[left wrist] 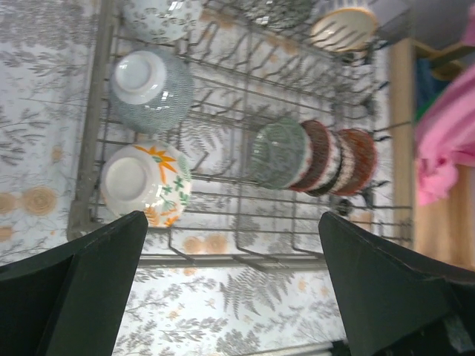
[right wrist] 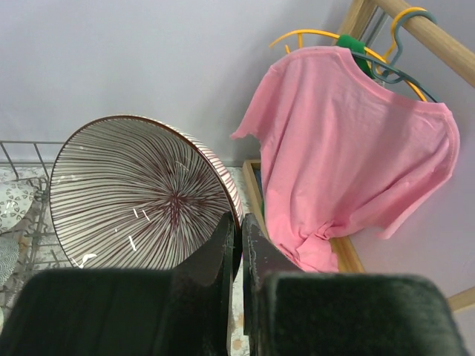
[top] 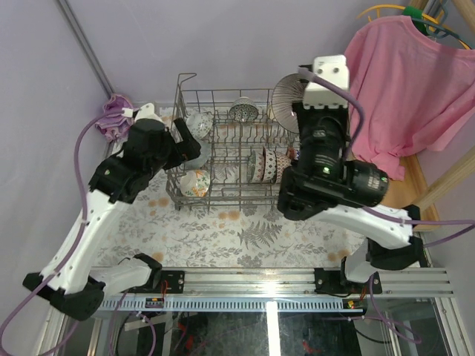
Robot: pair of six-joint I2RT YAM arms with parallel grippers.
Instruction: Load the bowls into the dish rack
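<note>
A ribbed bowl with dark lines (right wrist: 137, 193) is held upright on edge by my right gripper, shut on its rim, above the rack's right side; it shows in the top view too (top: 286, 100). The wire dish rack (top: 223, 200) holds an orange-flowered bowl (left wrist: 145, 182) and a grey-blue bowl (left wrist: 152, 89) at left, and a row of bowls standing on edge (left wrist: 282, 152) at centre right. My left gripper stands open over the rack's left side, with nothing between its fingers.
A pink shirt (top: 393, 89) hangs at the right above a wooden tray (right wrist: 349, 259). A purple cloth (top: 115, 115) lies left of the rack. Bare counter (top: 260, 237) shows in front of the rack.
</note>
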